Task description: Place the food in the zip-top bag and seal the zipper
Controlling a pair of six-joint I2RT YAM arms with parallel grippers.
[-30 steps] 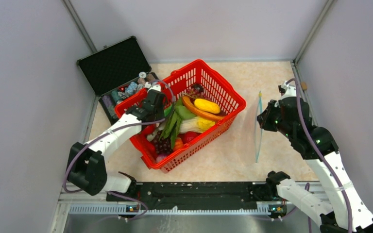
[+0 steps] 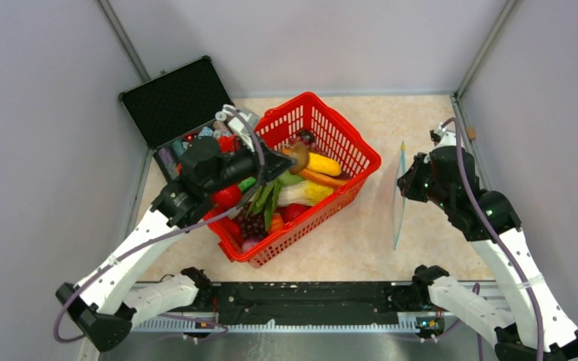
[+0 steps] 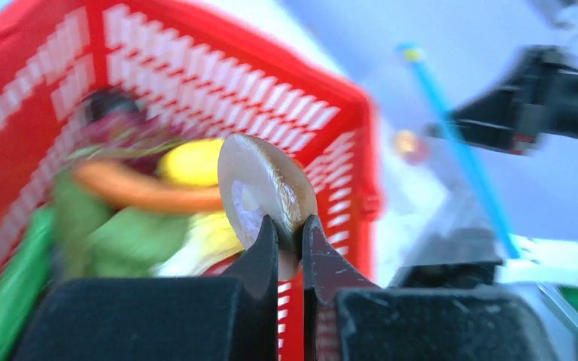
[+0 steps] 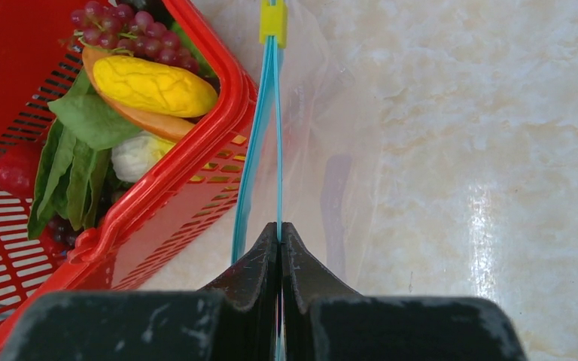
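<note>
A brownish, pale-centred piece of food (image 3: 267, 188), like a mushroom, is held in my left gripper above the red basket (image 2: 308, 229) of toy fruit and vegetables. The clear zip top bag (image 4: 331, 128), with blue zipper strips (image 4: 243, 210) and a yellow slider (image 4: 273, 22), stands right of the basket. My right gripper is shut on the bag's zipper edge, a thin blue strip between its fingertips.
An open black case (image 2: 173, 98) with small items lies behind the basket at the left. The table (image 2: 440, 233) is clear around the bag. The left wrist view is blurred in the background.
My left arm has risen out of the basket's left part and moved rightward, carrying the brownish food. The right arm and bag are nearly unchanged.
</note>
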